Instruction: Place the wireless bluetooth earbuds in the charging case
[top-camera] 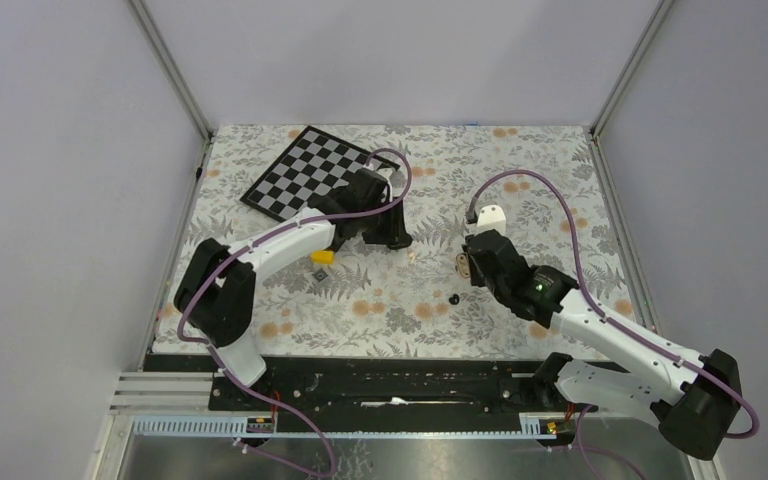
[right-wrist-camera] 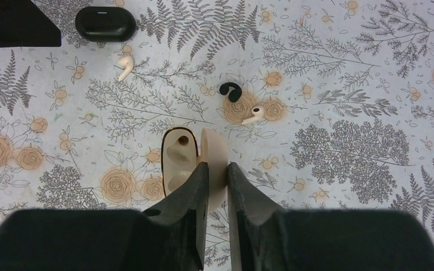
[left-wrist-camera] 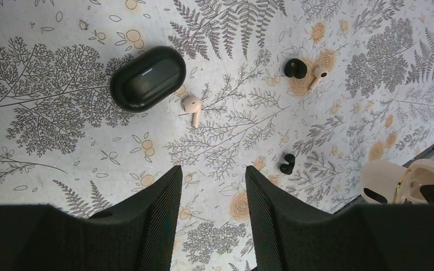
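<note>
My right gripper is shut on the raised lid of the cream charging case (right-wrist-camera: 179, 155). The case is open, and its two hollows look empty. In the left wrist view, a cream earbud (left-wrist-camera: 192, 107) lies beside a black oval case, and another (left-wrist-camera: 321, 73) lies farther right beside a black earbud. My left gripper is open, nothing between its fingers, above the table short of the first cream earbud. Part of the cream case (left-wrist-camera: 381, 178) shows at that view's right edge, partly cut off by my left gripper.
The closed black case (left-wrist-camera: 148, 79) and black earbuds (left-wrist-camera: 295, 68) (left-wrist-camera: 287, 164) lie loose on the patterned cloth. A checkerboard (top-camera: 305, 170) is behind the left arm, with a yellow block (top-camera: 322, 257) nearby. Open cloth separates the two grippers.
</note>
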